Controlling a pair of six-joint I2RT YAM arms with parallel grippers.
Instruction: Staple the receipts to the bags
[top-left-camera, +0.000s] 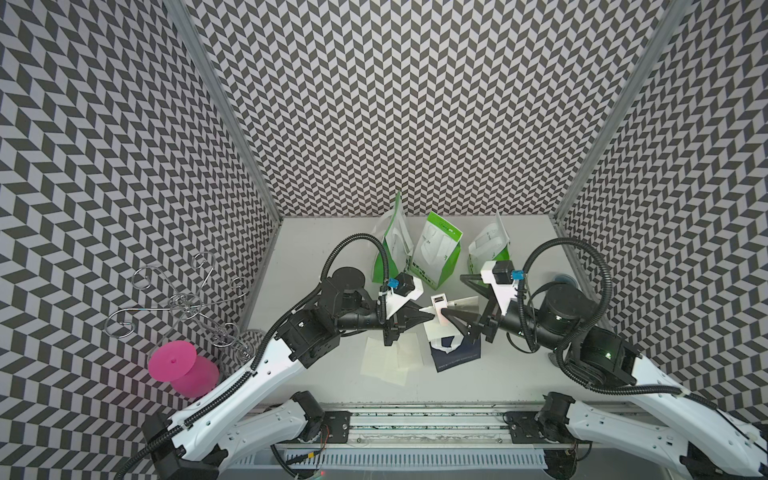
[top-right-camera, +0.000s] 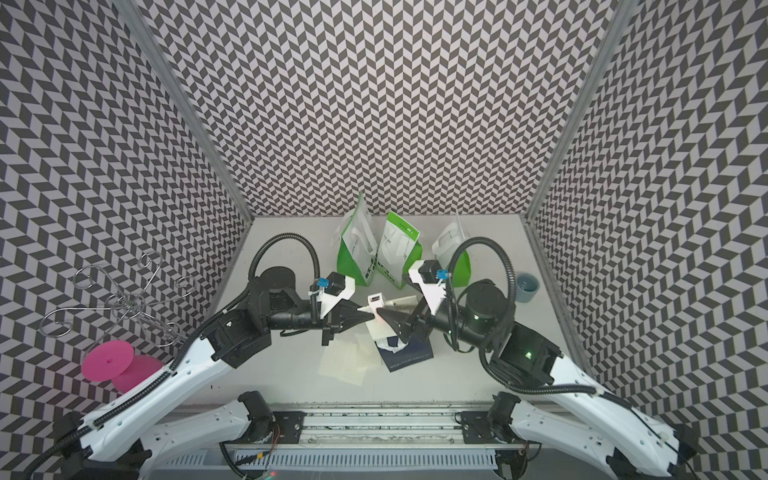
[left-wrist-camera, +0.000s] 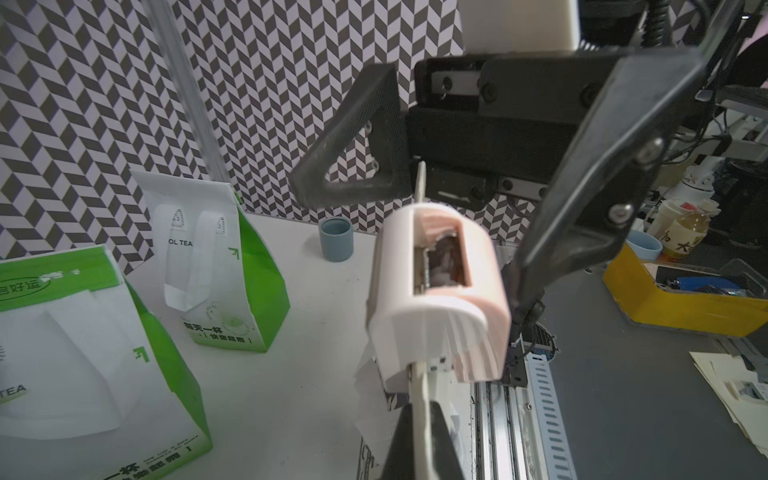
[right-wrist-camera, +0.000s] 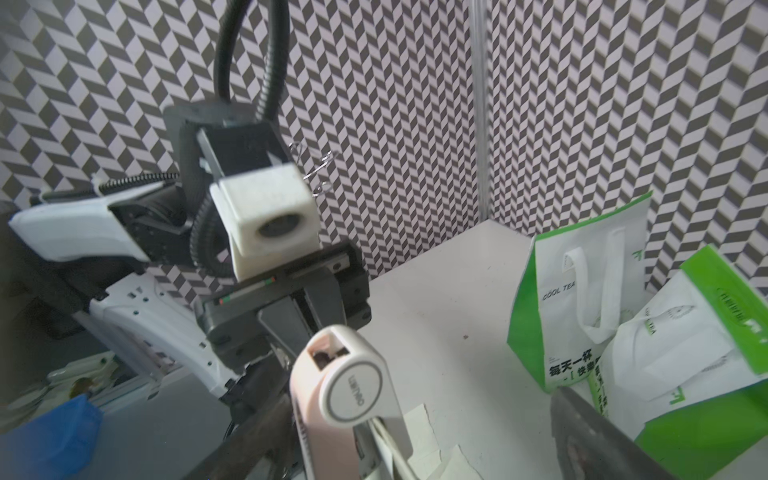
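A pale pink and white stapler (left-wrist-camera: 440, 320) straddles the edge of a cream paper strip (left-wrist-camera: 421, 392) in the left wrist view. My left gripper (top-left-camera: 432, 317) is shut on that thin strip just below the stapler; whether it is receipt, bag edge or both, I cannot tell. My right gripper stands wide open, its fingers to either side of the stapler (right-wrist-camera: 352, 392) and apart from it. A dark blue bag (top-left-camera: 457, 357) with a white handle is under the grippers, partly hidden. Three green and white bags (top-left-camera: 392, 248) (top-left-camera: 437, 249) (top-left-camera: 489, 243) stand behind.
Several cream paper sheets (top-left-camera: 388, 360) lie at the table's front, left of the blue bag. A blue-grey cup (top-right-camera: 526, 286) stands at the right. Beyond the left edge are a pink object (top-left-camera: 184, 368) and a wire stand (top-left-camera: 184, 305). The table's back left is clear.
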